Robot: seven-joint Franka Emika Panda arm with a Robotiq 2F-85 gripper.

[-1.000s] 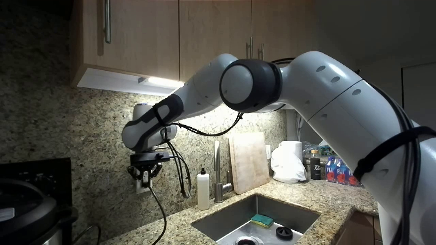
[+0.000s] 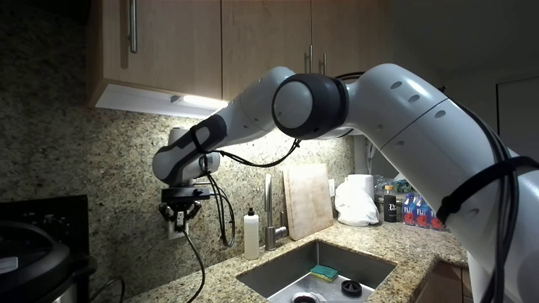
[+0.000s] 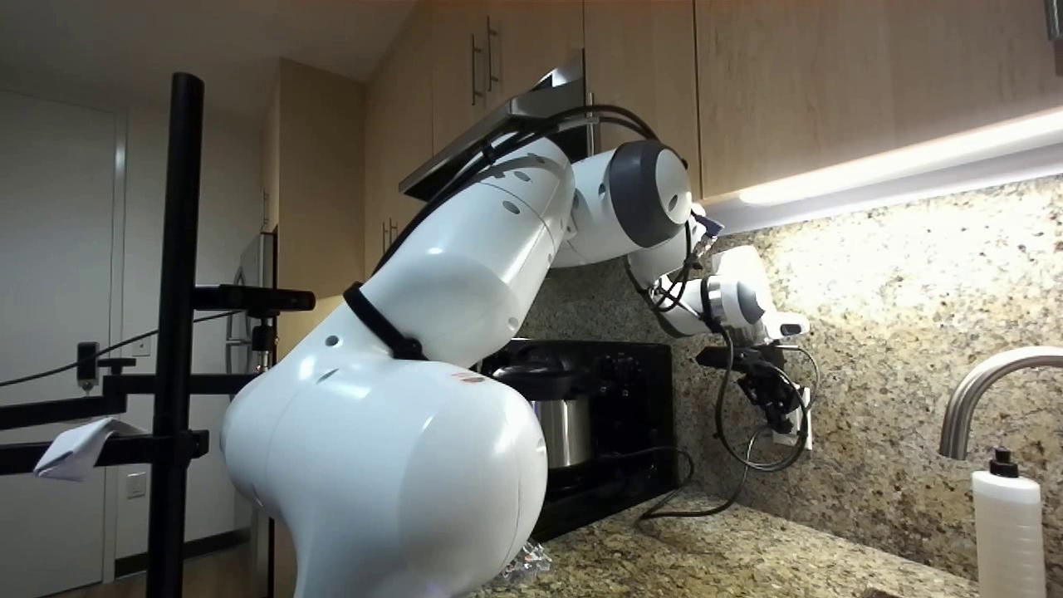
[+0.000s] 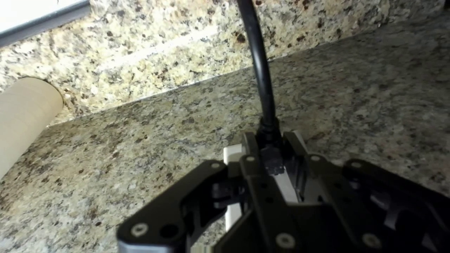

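In the wrist view my gripper is shut on the black plug (image 4: 271, 158) at the end of a thick black cord (image 4: 259, 63). Behind the fingers lies a white wall outlet plate (image 4: 233, 154), mostly covered by them. Whether the plug's prongs are inside the outlet is hidden. From exterior view 1, the gripper (image 2: 177, 214) hangs right in front of the outlet (image 2: 174, 233), with the cord (image 2: 201, 265) drooping to the counter. Exterior view 2 shows the gripper (image 3: 782, 417) close to the granite wall, by the outlet plate (image 3: 805, 423).
A pressure cooker (image 2: 35, 262) stands at the left. Right of the gripper are a white squeeze bottle (image 2: 251, 236), a faucet (image 2: 269, 217) and the sink (image 2: 290, 272). Overhead hang cabinets (image 2: 166, 45). Open counter (image 3: 638, 558) lies below the arm.
The wrist has shifted very slightly to the right and tilted a little. The gripper stays at the outlet with the plug, and the cord hangs almost as before.
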